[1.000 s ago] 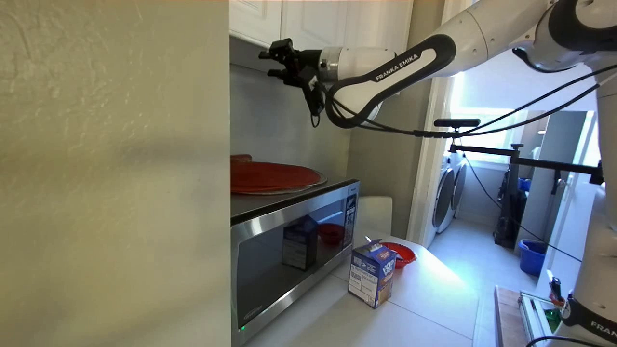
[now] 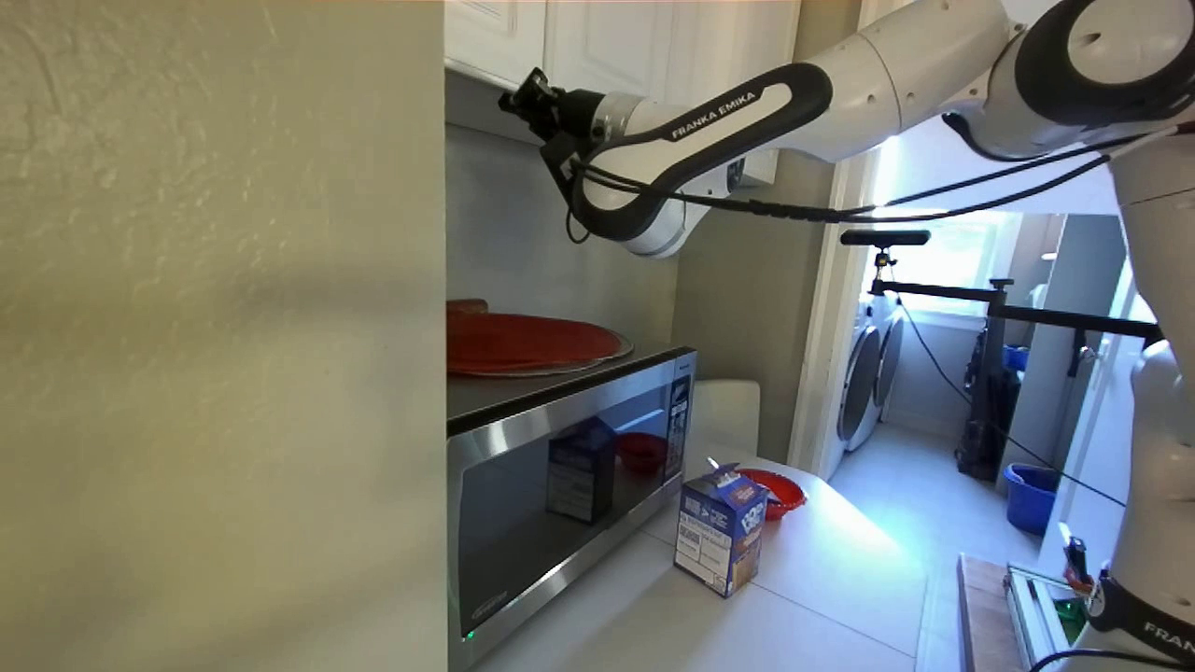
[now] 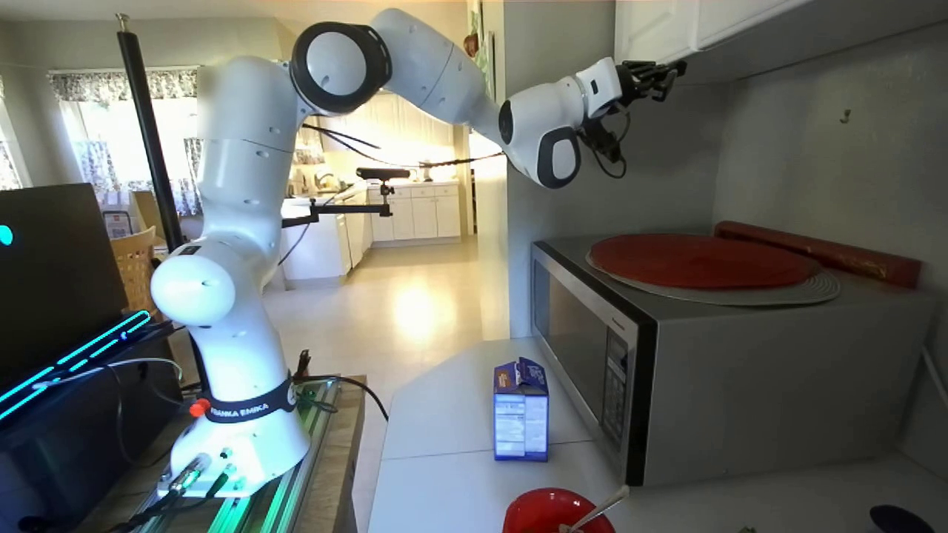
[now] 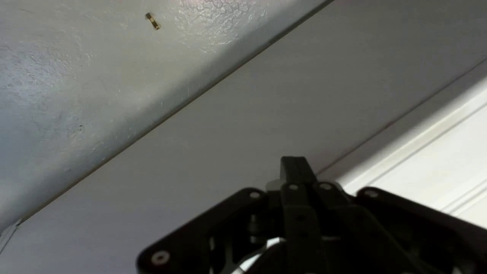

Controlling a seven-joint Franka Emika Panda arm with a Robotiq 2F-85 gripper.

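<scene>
High up beside the white upper cabinet (image 2: 611, 50), my gripper is shut, its black fingertips together and nothing visible between them. In the second exterior view the gripper (image 3: 668, 78) is close to the cabinet's lower edge, above the microwave (image 3: 755, 373). Whether it touches the cabinet (image 3: 666, 22) cannot be told. The wrist view looks up at the cabinet's plain underside (image 4: 219, 160), with part of a white door (image 4: 456, 160) at the right and the wall (image 4: 91, 91) at upper left.
A red round cover (image 3: 702, 260) on a grey mat lies on the microwave, with a red roll (image 3: 818, 253) behind it. On the counter stand a blue box (image 3: 521, 413) and a red bowl (image 3: 546, 511) holding a utensil. A small hook (image 3: 845, 115) is on the wall.
The fingers were spread apart a second ago and are now shut. My arm has shifted left in the first exterior view, with the wrist turned and angled upward. The counter objects have not moved.
</scene>
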